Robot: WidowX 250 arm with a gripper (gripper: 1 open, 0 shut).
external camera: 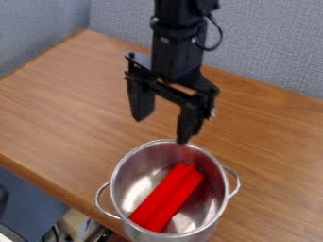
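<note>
My black gripper [163, 121] hangs open above the wooden table, its two fingers spread apart with nothing between them. Its nearer finger reaches down just over the back rim of a steel pot [131, 176], which has wire handles on both sides and stands at the table's front. Inside the pot lie red elongated objects [168, 196], side by side and slanting from lower left to upper right.
The wooden table [57, 104] is bare on the left and right. Grey padded walls [271, 52] line the back. The table's left front edge borders a blue-grey area with some cables at the bottom left.
</note>
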